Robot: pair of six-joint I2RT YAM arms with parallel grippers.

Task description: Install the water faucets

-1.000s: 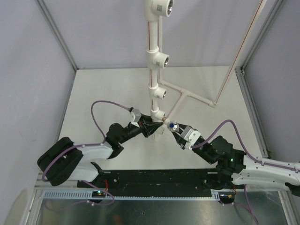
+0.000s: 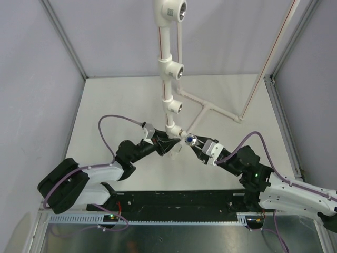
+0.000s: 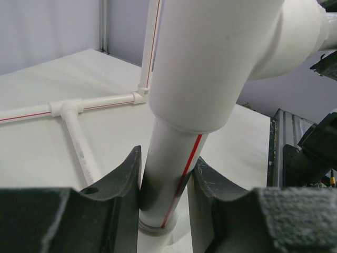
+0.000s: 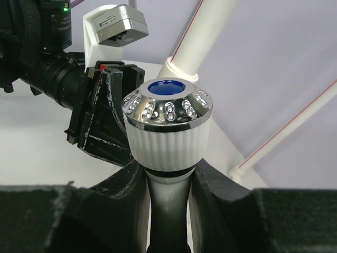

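Note:
A white vertical pipe (image 2: 165, 47) with several side sockets stands in the middle. My left gripper (image 2: 170, 142) is shut on it just below the lowest socket (image 2: 173, 128); the left wrist view shows the pipe (image 3: 168, 179) between the fingers. My right gripper is shut on a white faucet with a blue-topped chrome knob (image 4: 166, 105), in front of that lowest socket. In the top view the faucet (image 2: 190, 139) meets or nearly meets the socket; whether it is seated cannot be told.
A white pipe frame (image 2: 221, 110) stands behind and to the right on the white board (image 2: 116, 95). Grey walls enclose both sides. The board is clear at the far left.

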